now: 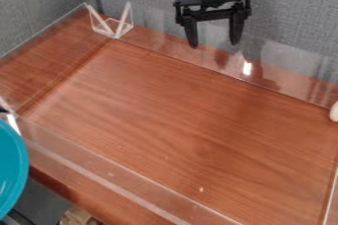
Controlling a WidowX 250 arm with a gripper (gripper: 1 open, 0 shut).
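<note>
My black gripper hangs at the top centre of the camera view, above the back of a wooden tray floor. Its two fingers are spread open, pointing down, with nothing between them. It is in front of the grey fabric wall, near the clear back panel of the enclosure.
Clear plastic walls edge the wooden surface. A clear plastic bracket stands at the back left corner. A blue round object lies outside at the lower left. A small white object shows at the right edge. The floor is clear.
</note>
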